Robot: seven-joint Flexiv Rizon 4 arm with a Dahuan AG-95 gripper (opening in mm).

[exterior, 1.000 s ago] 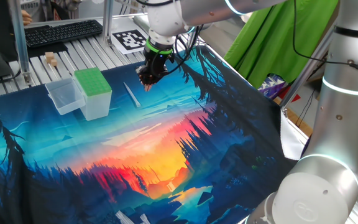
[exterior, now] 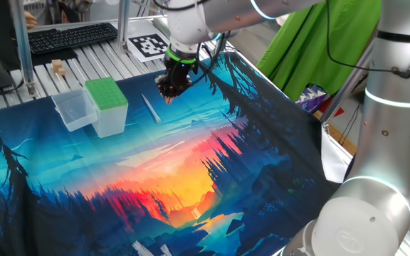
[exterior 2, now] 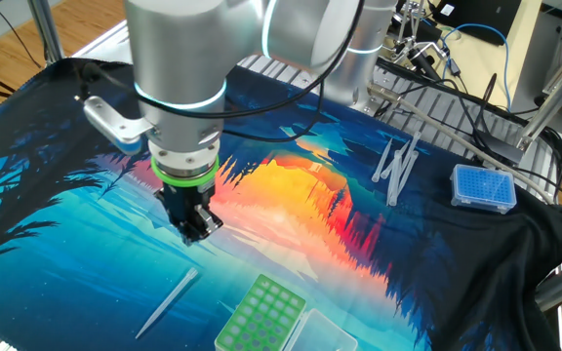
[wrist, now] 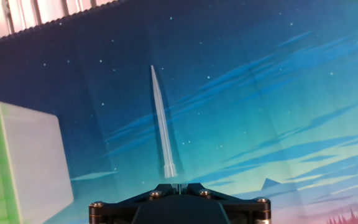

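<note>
A clear, slender pipette tip (wrist: 161, 121) lies flat on the printed cloth, its thin end pointing away from my gripper in the wrist view. The fingers are together, and nothing shows between them. My gripper (exterior 2: 201, 234) hangs above the cloth, apart from the pipette tip (exterior 2: 168, 302), whose wide end is the nearer one. Left of the tip in exterior view 1 stands a white box with a green rack top (exterior: 106, 94). Its clear lid (exterior: 75, 108) hangs open at the side.
Several more clear tips (exterior 2: 395, 174) lie grouped on the cloth's far side, near a blue rack box (exterior 2: 483, 187). A keyboard (exterior: 75, 38) and a printed marker (exterior: 149, 47) sit beyond the cloth. The middle of the cloth is clear.
The arm and its hanging cable have shifted slightly to the left in exterior view 1. The tip and the boxes have stayed in place.
</note>
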